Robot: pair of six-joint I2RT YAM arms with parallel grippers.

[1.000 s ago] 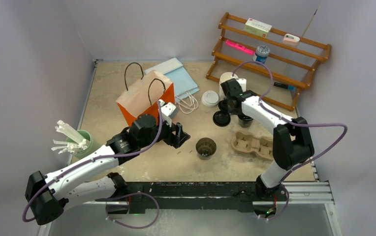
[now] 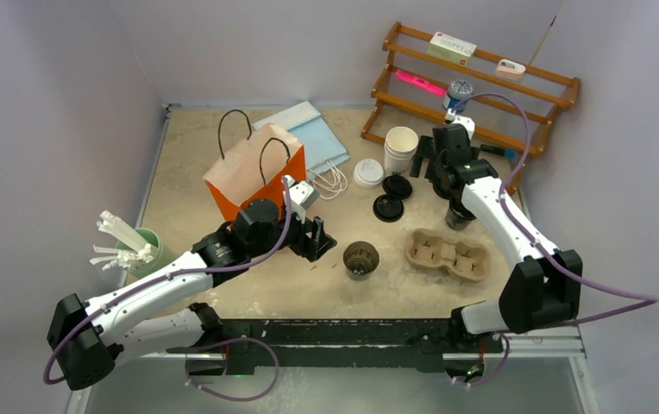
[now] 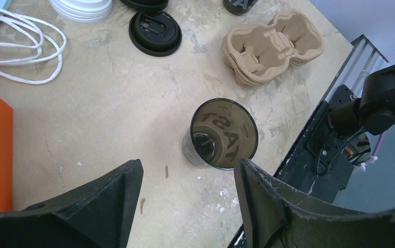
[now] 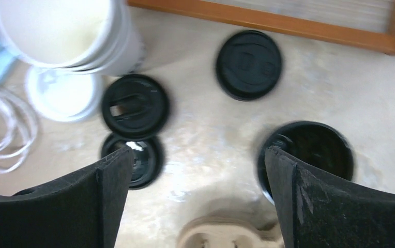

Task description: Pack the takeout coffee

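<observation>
My left gripper (image 2: 317,241) is open and empty, left of a translucent dark cup (image 2: 360,259), seen ahead of its fingers in the left wrist view (image 3: 221,134). My right gripper (image 2: 438,159) hangs open over the back right, above black lids (image 4: 248,64) and a dark cup (image 4: 304,155), with white paper cups (image 4: 66,31) to the left. A double moulded cup carrier (image 2: 447,257) lies at the front right. An orange paper bag (image 2: 257,190) stands behind my left gripper. Two black lids (image 2: 388,208) and white lids (image 2: 368,172) lie mid-table.
A wooden rack (image 2: 473,124) stands along the back right. White cords (image 2: 333,183) lie to the right of the bag, and blue sheets (image 2: 317,134) behind and to its right. A green container (image 2: 160,250) with white wrapped items is at the left. The front centre around the cup is mostly clear.
My right arm has moved rightwards from over the middle lids towards the back right, and lifted somewhat. The left arm shifted very slightly.
</observation>
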